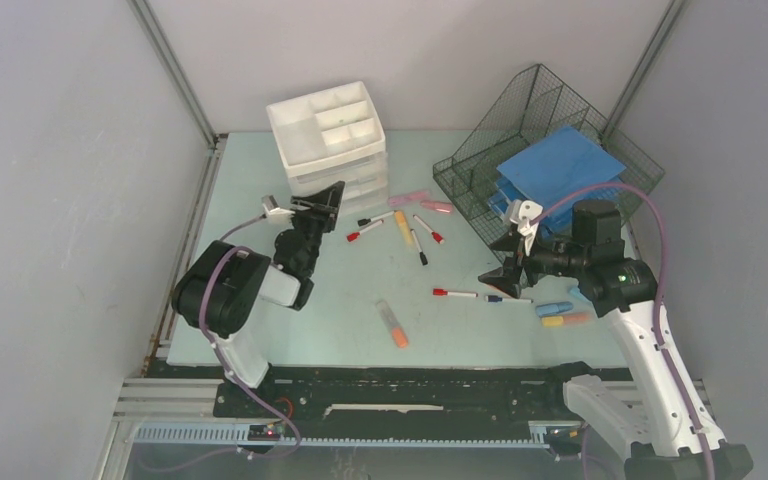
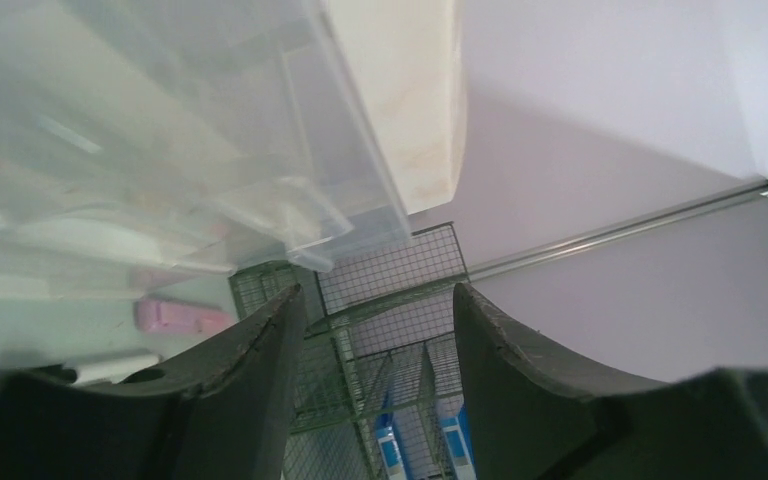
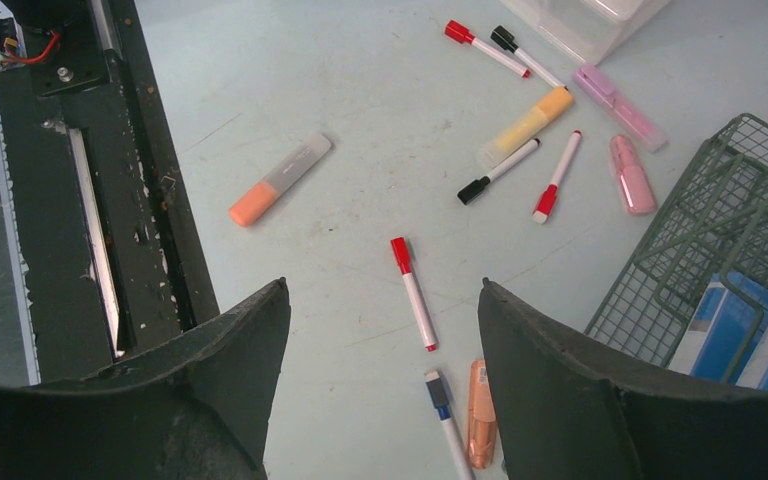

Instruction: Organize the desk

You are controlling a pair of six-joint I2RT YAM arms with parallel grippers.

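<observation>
A white drawer organizer [image 1: 325, 125] with compartments on top and clear drawers below stands at the back left. My left gripper is open at the front of its clear drawers [image 2: 180, 160], nothing between its fingers. My right gripper hangs open over the desk's right side, holding nothing. Beneath and ahead of it lie red-capped markers [image 3: 414, 294], black-capped markers [image 3: 500, 170], a yellow highlighter [image 3: 526, 127], pink highlighters [image 3: 630, 175] and an orange highlighter [image 3: 280, 180].
A wire rack [image 1: 465, 175] holding blue folders [image 1: 555, 165] fills the back right. A blue highlighter [image 1: 553, 309] lies at the right. The front middle is mostly clear around the orange highlighter.
</observation>
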